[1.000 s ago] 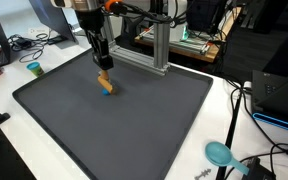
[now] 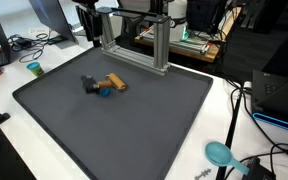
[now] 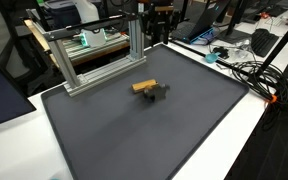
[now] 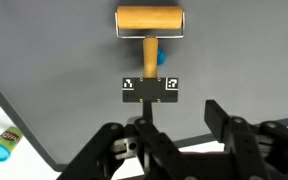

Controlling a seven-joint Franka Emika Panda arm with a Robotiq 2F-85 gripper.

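Note:
On the grey mat lies a tool with an orange roller in a wire frame. An orange handle runs from it to a flat black piece with white markings. A round blue thing shows beside the handle. In exterior view 1, the black part is left of the orange roller. My gripper is above the mat, its dark fingers apart, with no tool part gripped between them. The exterior views show its fingertips poorly.
A green cup with a blue rim stands beyond the mat's far left corner. A metal frame stands at the mat's back edge. Most of the mat is bare. A teal round object is at the front right.
My gripper has risen away from the tool toward the back. The orange roller stood tilted up under the gripper before and now lies on the mat. The black part now shows beside it.

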